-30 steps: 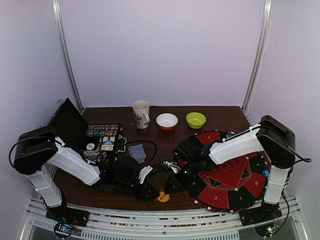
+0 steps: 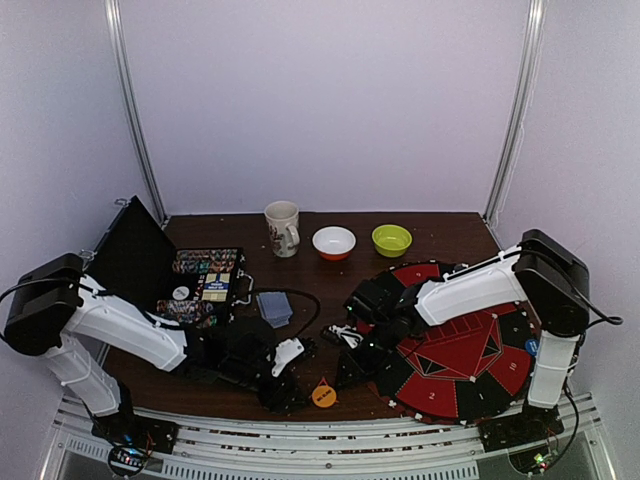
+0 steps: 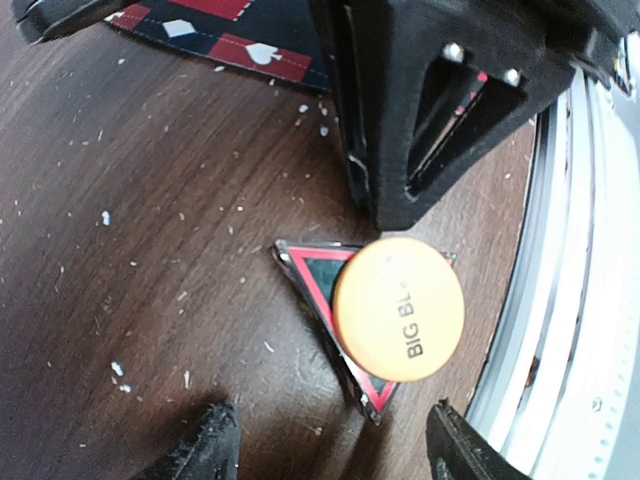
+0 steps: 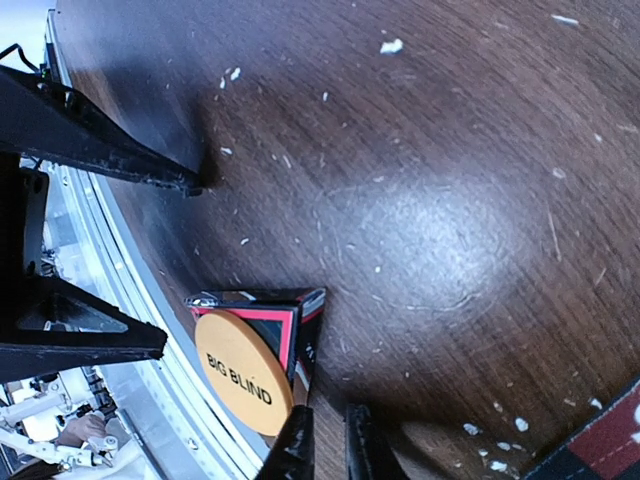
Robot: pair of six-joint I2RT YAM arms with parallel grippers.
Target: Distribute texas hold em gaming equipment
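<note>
The orange "BIG BLIND" button [image 2: 323, 397] [image 3: 400, 310] [image 4: 240, 375] lies on top of a small triangular piece with a red border [image 3: 315, 280] [image 4: 285, 325] at the table's front edge. To its left, my left gripper [image 2: 290, 402] is open, its fingers wide apart and nothing between them. On the other side, close to the button, my right gripper [image 2: 345, 375] stands narrowly open; an empty gap shows between its fingers. The red and black poker mat [image 2: 435, 395] lies to the right, partly under the right arm.
At left stands an open case of chips [image 2: 210, 265]; beside it lies a blue stack of cards [image 2: 274, 308]. A mug [image 2: 283, 228], a white bowl [image 2: 334, 240] and a green bowl [image 2: 392, 239] line the back. A blue disc [image 2: 531, 346] sits on the mat's right edge.
My left gripper has drawn back a little leftward from the button, which now shows more fully, slightly further left. The right arm has barely shifted.
</note>
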